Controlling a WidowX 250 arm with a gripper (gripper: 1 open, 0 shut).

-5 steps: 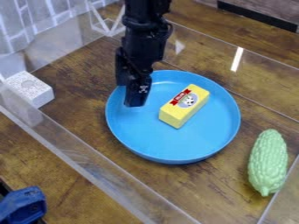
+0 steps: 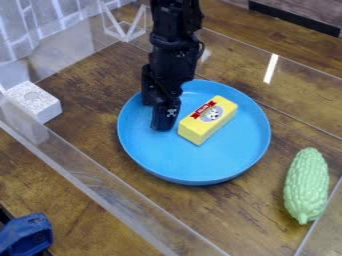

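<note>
A blue round plate (image 2: 194, 160) lies on the wooden table. On its right half rests a yellow box (image 2: 206, 121) with a red label and a small picture. My black gripper (image 2: 163, 110) reaches down from the top to the plate's upper left, left of the yellow box. Its dark fingers blend together, and whether anything is between them is hard to see.
A white block (image 2: 35, 102) lies at the left. A green corn-like object (image 2: 306, 185) is at the lower right. A blue item (image 2: 23, 236) is at the bottom left corner. Bare table (image 2: 281, 60) fills the upper right.
My gripper has moved slightly down over the plate's left part. The plate appears shifted very slightly left; the box moved with it.
</note>
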